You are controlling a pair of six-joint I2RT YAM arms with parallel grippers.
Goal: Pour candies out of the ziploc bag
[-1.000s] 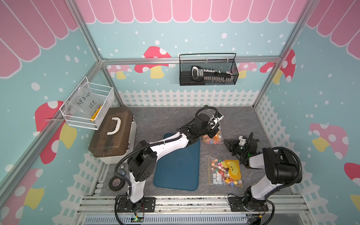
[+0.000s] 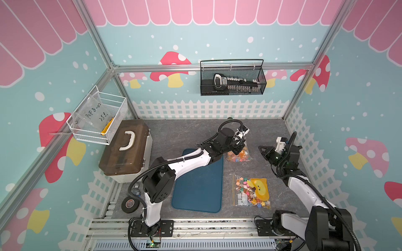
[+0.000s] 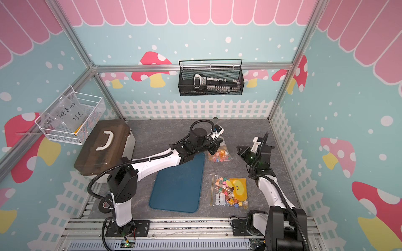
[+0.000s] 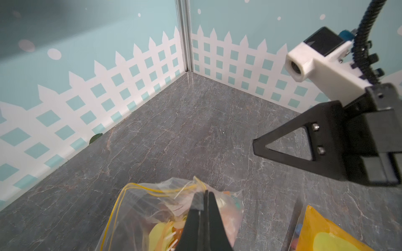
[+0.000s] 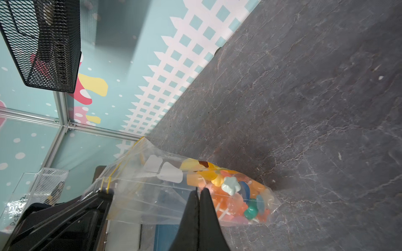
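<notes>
The clear candy ziploc bag (image 5: pixel 234 192) hangs upright with colourful candies in its bottom. My left gripper is shut on its top edge, by the yellow zip line. In the right wrist view my right gripper is shut with nothing between its fingers; the bag lies behind them in the picture. The top left view has the right gripper (image 2: pixel 260 148) to the right of the bag (image 2: pixel 237 156), a gap of bare table between them. The bag's bottom corner is outside those fingers. The left arm partly covers the bag from above.
A blue tray (image 2: pixel 196 184) lies left of the bag. A second clear bag (image 2: pixel 242 184) with small items and a yellow packet (image 2: pixel 261 190) rests nearer the front. A brown-lidded box (image 2: pixel 121 146) stands far left. The table's back right is clear.
My right gripper has drawn back from the bag's bottom corner, to the right, and risen. The left arm has stayed in place; the bag has barely shifted.
</notes>
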